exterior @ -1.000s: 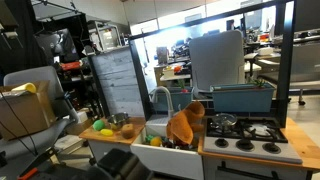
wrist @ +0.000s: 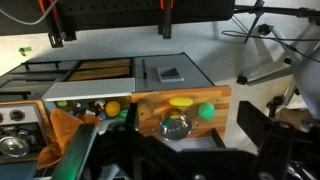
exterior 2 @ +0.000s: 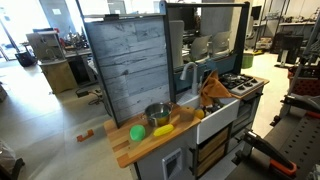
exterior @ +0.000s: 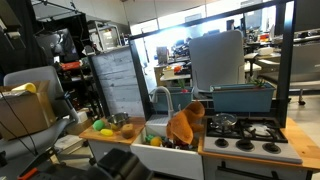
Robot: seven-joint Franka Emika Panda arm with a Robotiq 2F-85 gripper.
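Note:
In the wrist view my gripper stands open, its dark fingers wide apart and nothing between them. Below it on the wooden counter is a metal pot. A yellow item lies near that pot, and a green item sits to its right. Exterior view 2 shows the same pot, green item and yellow item on the counter's near end. An orange-brown cloth drapes over the white sink, which holds several small colourful items.
A black stovetop carries another metal pot right of the sink. The faucet rises behind the basin. A grey plank panel stands behind the counter's pot end. Bare floor lies beside the counter.

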